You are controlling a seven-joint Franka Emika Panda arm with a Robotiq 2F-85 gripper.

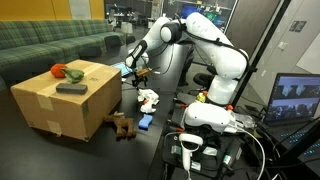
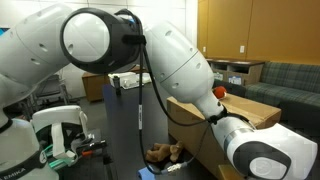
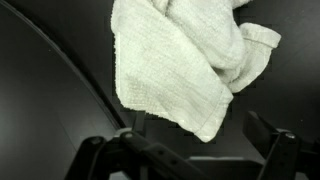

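A crumpled white cloth lies on the dark table, filling the upper middle of the wrist view. My gripper is open, its two fingers wide apart at the bottom of that view, with nothing held between them. The cloth's lower corner reaches toward the gap, and I cannot tell how high above it the fingers are. In exterior view 1 the gripper is at the far end of the outstretched arm, beyond the white cloth. The gripper's fingers do not show clearly in exterior view 2.
A large cardboard box stands left of the cloth, with a red item and a dark block on top. A brown object and a blue item lie nearer the camera. Bare table shows around them.
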